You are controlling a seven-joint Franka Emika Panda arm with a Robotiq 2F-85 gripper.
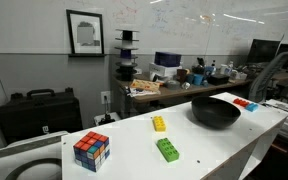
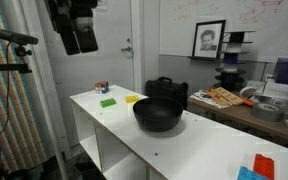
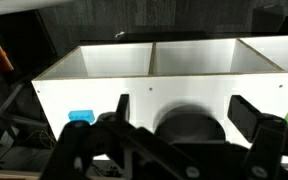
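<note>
A black bowl [image 1: 215, 113] stands on the white table [image 1: 129, 155], and no contents show in it. My gripper is open, its two fingers wide apart over the table with the bowl [image 3: 189, 126] below and between them. In exterior view 2 a dark part of the arm hangs at the upper left, well above the tabletop. Left of the bowl in exterior view 1 lie a green block [image 1: 168, 150], a yellow block [image 1: 159, 124] and a multicoloured cube [image 1: 92, 151]. On the bowl's other side are a blue block [image 2: 249, 174] and a red block [image 2: 264, 165].
White open compartments [image 3: 194, 58] run along the table's side in the wrist view. A black case [image 1: 38, 114] and a cluttered bench [image 1: 154, 94] stand behind the table. Bare tabletop lies between the bowl and the blue block.
</note>
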